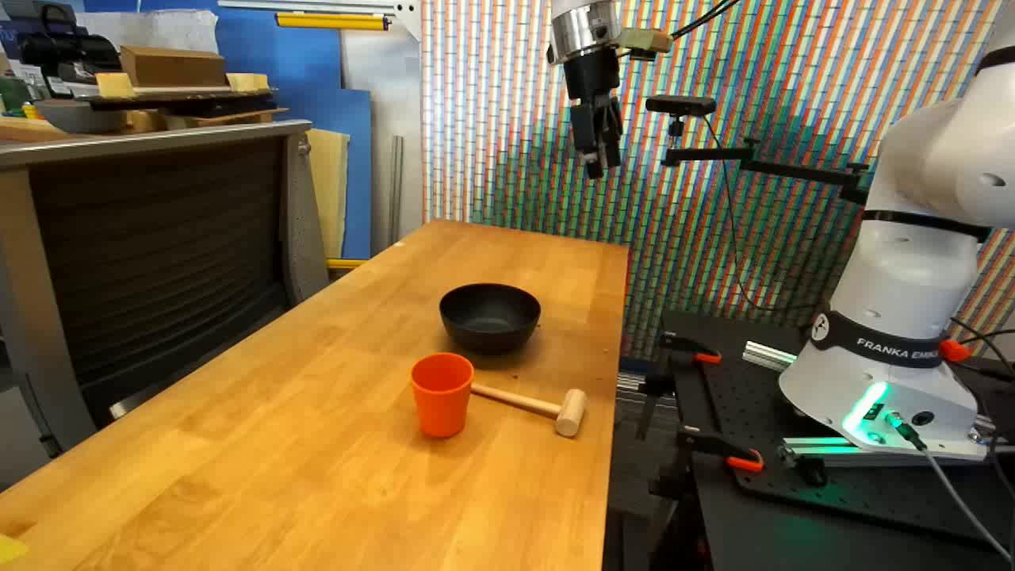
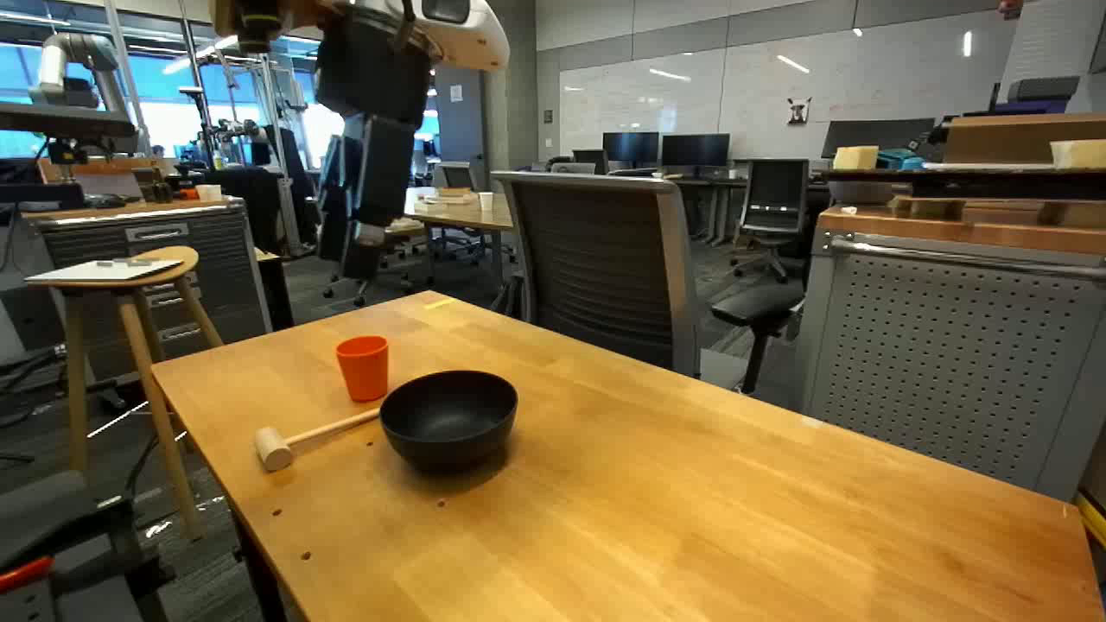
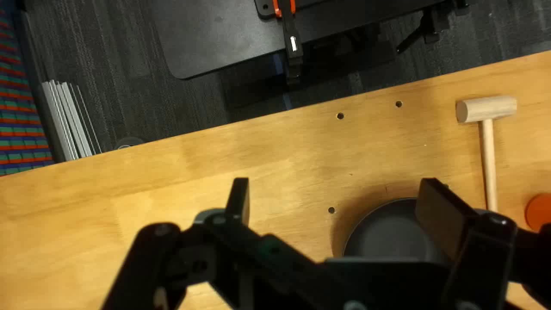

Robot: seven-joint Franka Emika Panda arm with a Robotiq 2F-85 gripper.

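A black bowl [image 1: 490, 319] rests upright on the wooden table. Beside it stands an orange cup [image 1: 442, 395], also upright. A wooden mallet [image 1: 533, 404] lies flat near the table's edge, its handle reaching in between cup and bowl. High above the tabletop hangs my gripper, its fingers wide apart with the table, the mallet and parts of the bowl [image 3: 395, 232] and cup visible far below. In the wrist view the mallet [image 3: 489, 150] shows whole, while the cup [image 3: 540, 212] is cut by the right edge. The insides of bowl and cup look empty where they show.
Much of the wooden table [image 2: 726, 487] is bare around the three objects. An office chair [image 2: 607, 269] stands against its long side. Along the opposite side, black clamps [image 1: 718, 446] hold the robot's mounting table, with a gap of floor between.
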